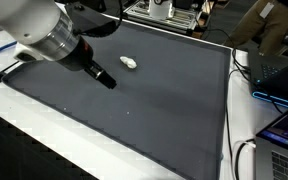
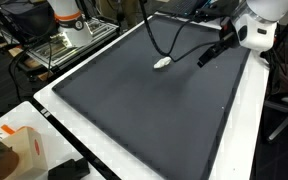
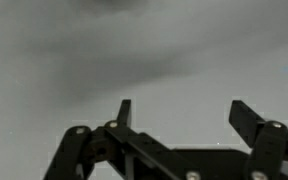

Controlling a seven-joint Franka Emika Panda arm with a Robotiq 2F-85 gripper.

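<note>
A small white object (image 1: pixel 129 62) lies on the dark grey board; exterior view 2 has the same white object (image 2: pixel 163 62) near the board's far part. My gripper (image 1: pixel 106 80) hangs low over the board, apart from that object, nearer the camera and to its left in exterior view 1. In exterior view 2 the gripper (image 2: pixel 206 58) is to the object's right. The wrist view has the gripper with its fingers wide apart and only blurred grey surface between them.
The grey board (image 1: pixel 174 110) is largely bare, with free room towards its front and right. A laptop (image 1: pixel 274 85) stands beyond its right edge in exterior view 1. A black cable (image 2: pixel 174 45) loops over the board near the arm.
</note>
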